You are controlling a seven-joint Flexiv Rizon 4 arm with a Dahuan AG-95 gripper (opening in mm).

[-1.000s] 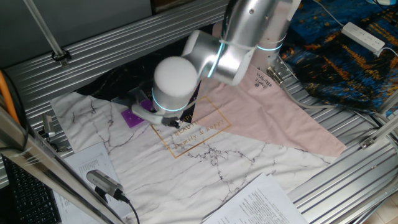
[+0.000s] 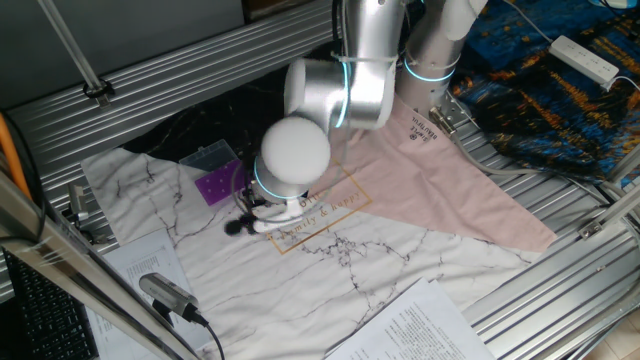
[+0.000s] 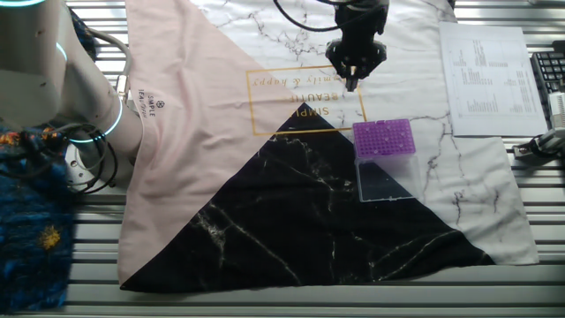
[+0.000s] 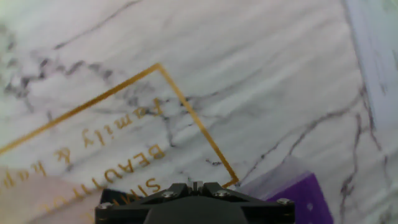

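Note:
My gripper (image 3: 352, 83) hangs over the white marble part of the cloth, just above the purple rack in exterior view 2. Its black fingers meet in the middle at the bottom edge of the wrist view, and nothing shows between them. The purple rack (image 3: 384, 138), full of small holes, lies with a clear lid or tray (image 3: 387, 179) joined along one side. In exterior view 1 the rack (image 2: 219, 186) is beside the gripper, apart from it in the picture. Only a corner of the purple rack (image 4: 305, 200) enters the wrist view.
The cloth (image 3: 238, 238) has pink, black and white areas and gold lettering. Printed sheets (image 2: 415, 325) lie at its front edge, with another paper (image 3: 490, 79) beside it. A grey device with a cable (image 2: 168, 297) and a keyboard (image 2: 40, 310) flank the left side. Much of the cloth is clear.
The wrist has turned, and the arm's rounded end has shifted slightly right and toward the front. The gripper has swung clear of the purple rack, which now shows more fully than about a second ago.

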